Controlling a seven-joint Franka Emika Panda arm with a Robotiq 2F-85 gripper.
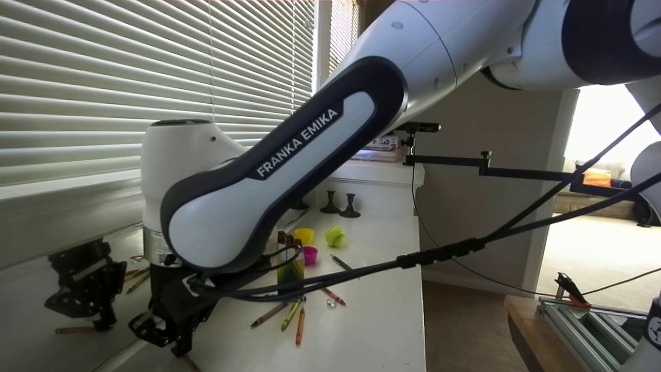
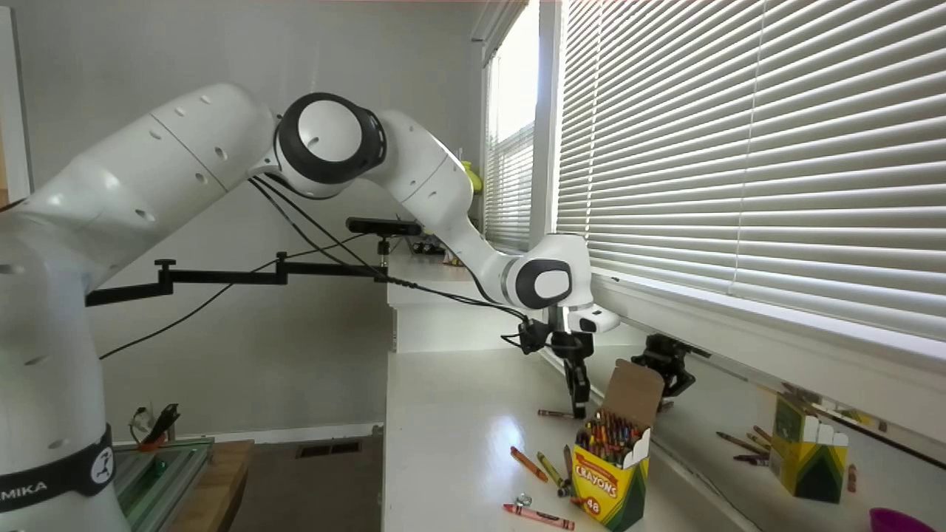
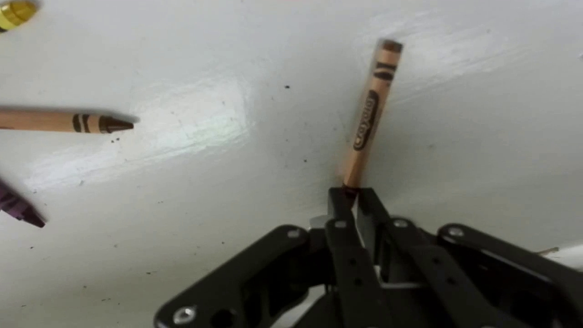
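Observation:
In the wrist view my gripper is shut on one end of a brown crayon (image 3: 367,121) with a tan wrapper. The rest of that crayon stretches away from the fingertips, close above or on the white surface; I cannot tell whether it touches. From the second exterior view, the gripper (image 2: 579,413) is low by the counter, with the crayon (image 2: 555,413) sticking out to its left. A yellow crayon box (image 2: 612,479), lid up and full of crayons, stands in front of it.
Loose on the white counter (image 2: 443,461) lie an orange crayon (image 2: 528,465), a red crayon (image 2: 539,516) and several more. A mirror-like panel runs along the window side. Farther off are a tennis ball (image 1: 335,236), a yellow cup (image 1: 304,235) and a pink cup (image 1: 310,255).

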